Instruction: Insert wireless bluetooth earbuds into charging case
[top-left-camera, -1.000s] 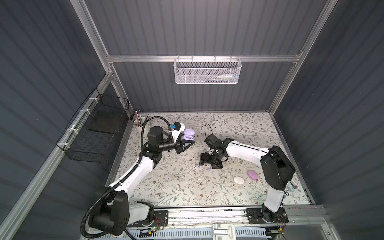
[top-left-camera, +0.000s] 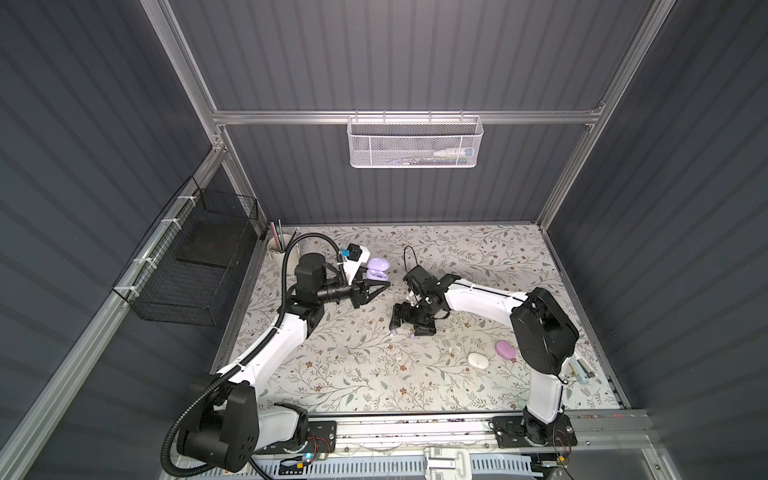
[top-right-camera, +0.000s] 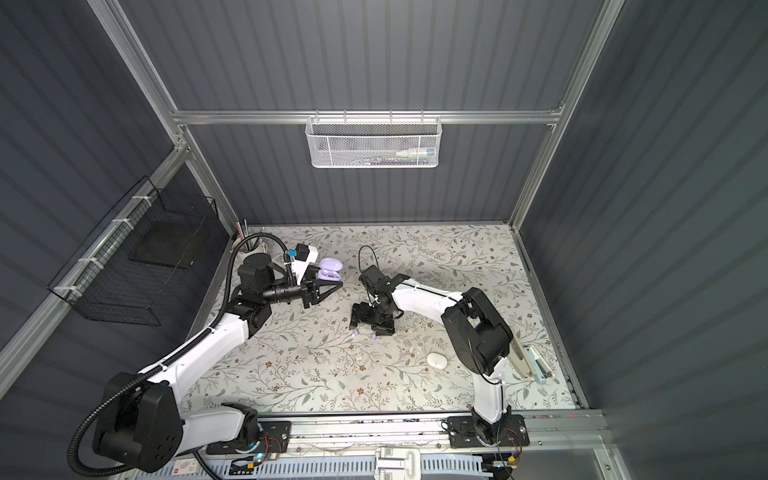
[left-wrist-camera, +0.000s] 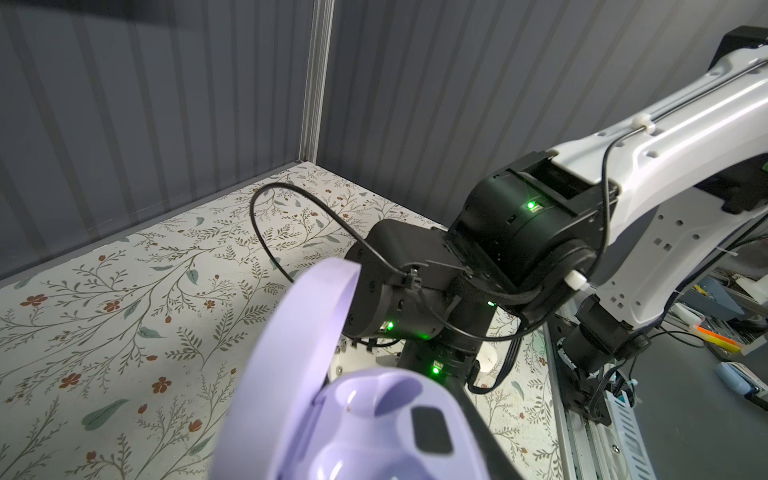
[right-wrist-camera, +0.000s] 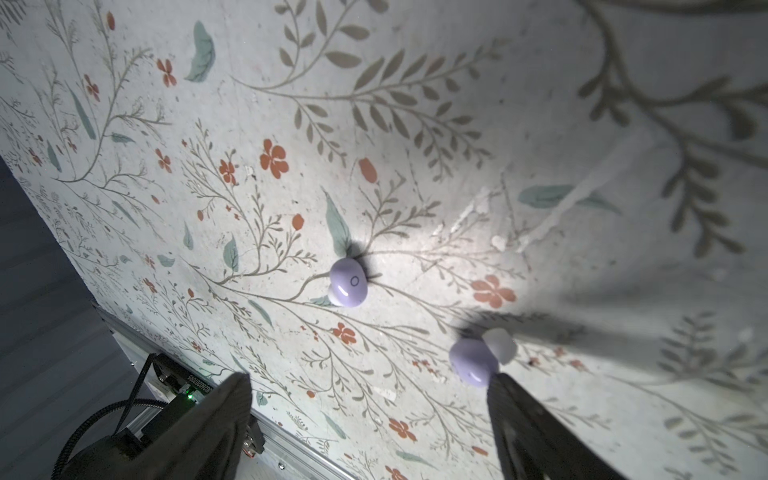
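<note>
The lilac charging case (left-wrist-camera: 368, 424) is raised with its lid up, and one earbud socket in view looks empty. My left gripper (top-left-camera: 379, 289) is shut on it; its fingers are mostly hidden in the left wrist view. Two lilac earbuds lie on the floral table: one earbud (right-wrist-camera: 349, 282) is left of centre in the right wrist view, the other earbud (right-wrist-camera: 473, 361) is lower right. My right gripper points down, open and empty, its right finger (right-wrist-camera: 532, 436) appearing close to the lower-right earbud.
A white oval item (top-left-camera: 477, 361) and a purple oval item (top-left-camera: 505, 349) lie to the right on the table. A cup of pens (top-left-camera: 281, 246) stands at the back left. Table at front centre is clear.
My right gripper has shifted slightly left over the earbuds in the last second. The left arm and the case have stayed put.
</note>
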